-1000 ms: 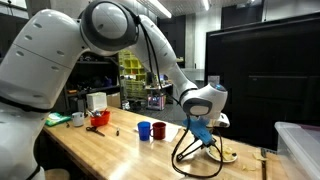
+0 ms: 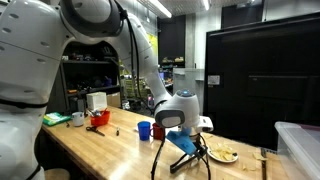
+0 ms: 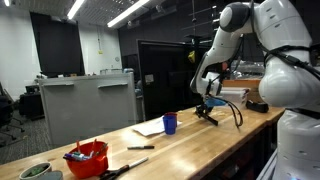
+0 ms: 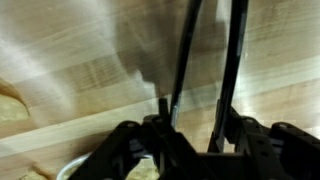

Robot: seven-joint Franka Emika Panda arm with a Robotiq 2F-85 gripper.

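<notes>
My gripper (image 2: pixel 188 156) hangs low over the wooden table, to the left of a white plate (image 2: pixel 236 155) holding yellowish pieces. Two long dark bars (image 4: pixel 238 45), resembling the arms of tongs, run from the gripper up out of the wrist view, with a gap between them. Whether the bars are held or belong to the fingers is unclear, as is how far the fingers stand apart. Bare table lies beneath the bars. In exterior view 2 the gripper (image 3: pixel 208 115) is at the far right part of the table.
A blue cup (image 2: pixel 144 131) and a red cup (image 2: pixel 158 132) stand left of the gripper. Farther off is a red container (image 3: pixel 86 160) with tools in it. Tan pieces (image 4: pixel 12 110) lie at the wrist view's left edge. The table's near middle is clear.
In exterior view 1 my gripper has moved left, away from the plate, and somewhat lower. The dark bars moved with it. The cups and plate have stayed put.
</notes>
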